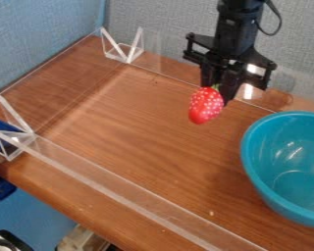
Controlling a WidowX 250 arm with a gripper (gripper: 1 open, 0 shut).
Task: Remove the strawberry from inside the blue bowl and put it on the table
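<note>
The red strawberry [207,105], speckled with pale dots, hangs in the air left of the bowl, over the far half of the wooden table. My black gripper [223,88] comes down from above and is shut on its upper end; the fingertips are small and dark here. At the right edge stands the blue bowl [258,167], partly cut off by the frame, and its visible inside looks empty.
Bare wooden table [133,127] stretches left of and below the strawberry. Low clear walls [114,184] run along the near and far sides, with white corner brackets [122,46] at the left. A blue object [0,186] lies beyond the left edge.
</note>
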